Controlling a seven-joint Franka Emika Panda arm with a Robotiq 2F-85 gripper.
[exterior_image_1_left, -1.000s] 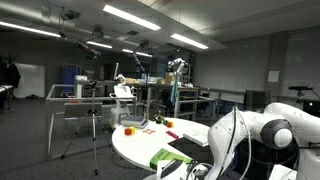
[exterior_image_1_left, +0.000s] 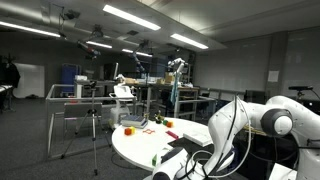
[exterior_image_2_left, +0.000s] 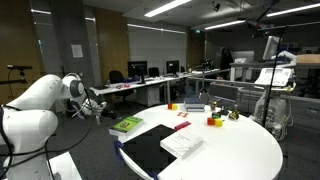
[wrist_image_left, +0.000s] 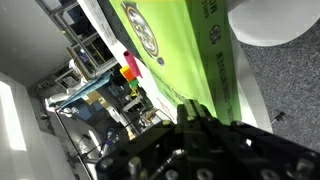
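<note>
A flat green box (exterior_image_2_left: 127, 125) lies at the left edge of the white round table. In the wrist view the green box (wrist_image_left: 180, 50) fills the upper middle, with a round logo on its top face and its side turned towards me. My gripper reaches in from the bottom of that view, beside the box's side. Its dark fingers are shut, and nothing shows between them. Whether they touch the box cannot be told. In exterior view 1 the arm hides most of the box.
On the table are a black panel (exterior_image_2_left: 158, 153), a white box (exterior_image_2_left: 183, 144), a red item (exterior_image_2_left: 182, 126) and small red and yellow blocks (exterior_image_2_left: 214, 122). A tripod (exterior_image_1_left: 95, 130) stands on the floor away from the arm. Open table surface lies at the right.
In exterior view 1 the arm's lower end has come up and across in front of the green box, which was in plainer view before. The table items look unmoved.
</note>
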